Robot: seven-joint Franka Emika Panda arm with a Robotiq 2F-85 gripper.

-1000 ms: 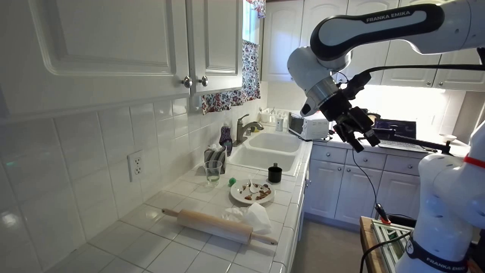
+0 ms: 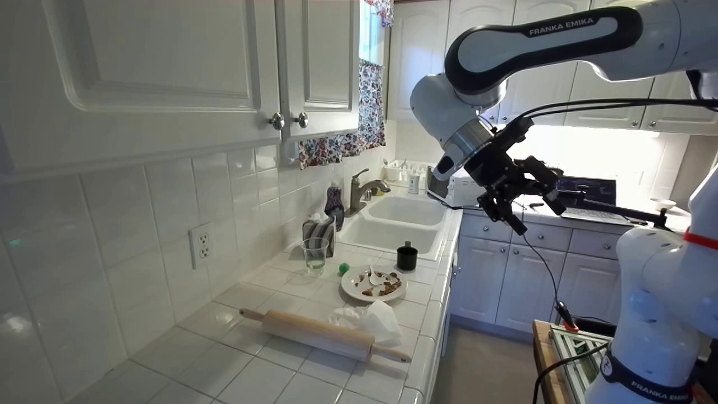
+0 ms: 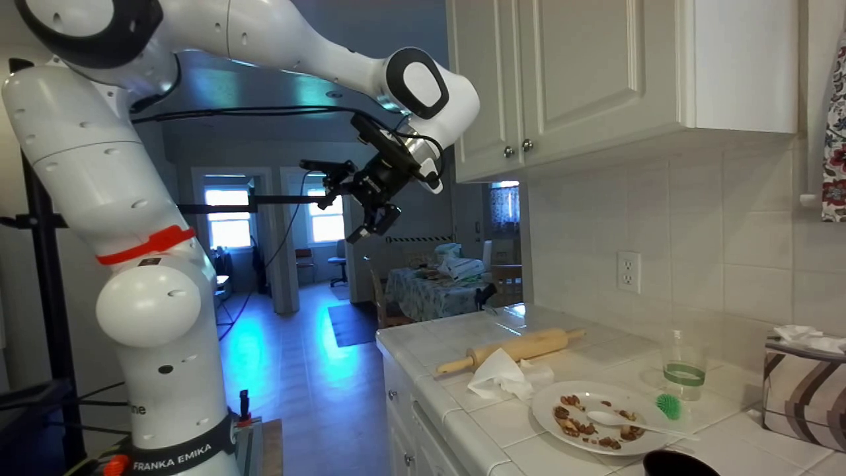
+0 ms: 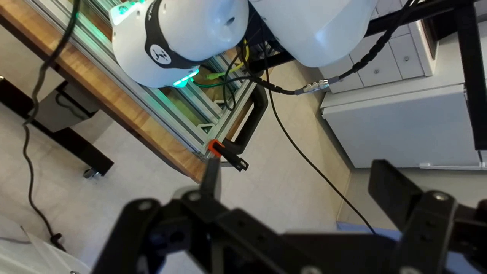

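Note:
My gripper (image 2: 540, 216) hangs in the air over the floor, to the right of the counter and well clear of it. It is open, and the wrist view shows its two fingers (image 4: 211, 179) wide apart with the floor, a black cable and the end of the robot's table beyond them. On the counter, a white plate (image 3: 547, 414) holds brown crumbs or nut pieces and a white spoon (image 3: 615, 418). A crumpled white napkin (image 2: 381, 322) lies between the plate and a wooden rolling pin (image 2: 316, 333). Near the plate are a clear plastic cup (image 3: 683, 357), a small green spiky ball (image 3: 668, 406) and a black cup (image 2: 407, 258).
A striped tissue box (image 2: 319, 235) stands by the wall, in front of the sink (image 2: 390, 233). Upper cabinets (image 2: 168, 81) overhang the counter. The robot's base stands on a wooden table (image 4: 132, 121). The counter's near-left part is bare.
The arm's wrist and gripper have shifted left in exterior view 1, toward the counter, and the gripper has turned; its fingers look farther apart. The counter items have not moved.

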